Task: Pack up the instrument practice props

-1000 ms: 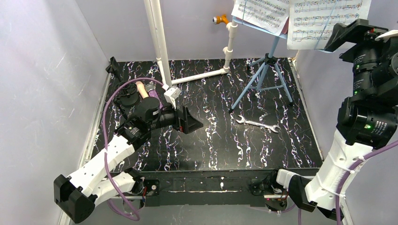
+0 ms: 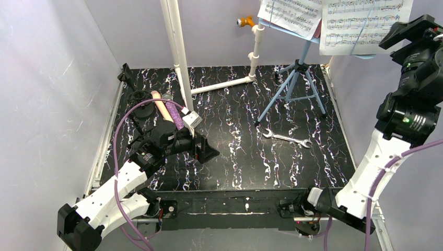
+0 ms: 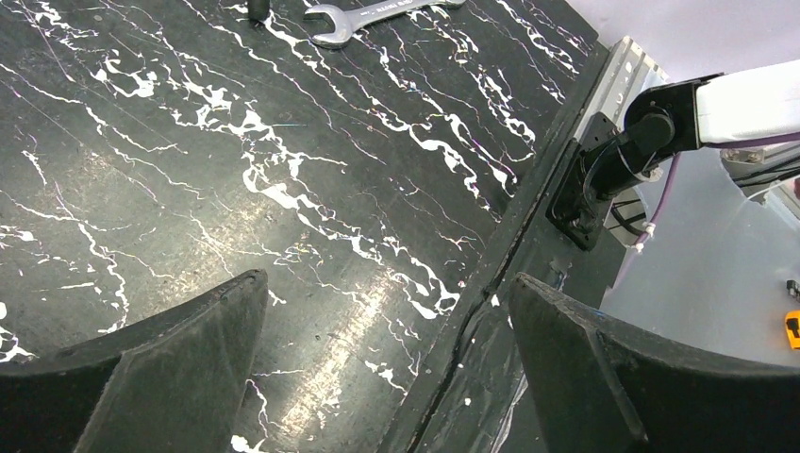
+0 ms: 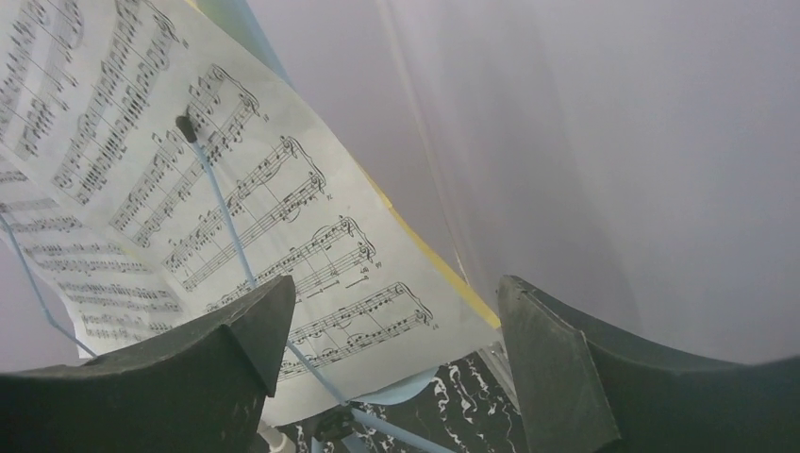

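Observation:
Sheet music [image 2: 365, 23] lies open on a light-blue music stand [image 2: 296, 78] at the back right, its pages crossed by thin blue retaining arms [image 4: 226, 217]. In front of the pages, at their right side, my right gripper stands open with nothing visible between its fingers. A double-ended wrench [image 2: 286, 138] rests on the black marbled floor near the stand's feet. To the wrench's left, my left gripper is open above bare floor, empty. Behind the left arm lie a tan stick [image 2: 162, 107] and a purple glittery tube [image 2: 174, 112], both partly covered.
A white pipe frame [image 2: 219, 87] stands at the back, with an orange fitting [image 2: 246, 21] on the pipe itself. A black stand [image 2: 142, 104] occupies the left corner. The floor's centre is clear; grey walls close both sides.
My left gripper has shifted slightly left and toward the front. The right gripper has moved a little to the right and up in the top view. Props and stand have stayed put.

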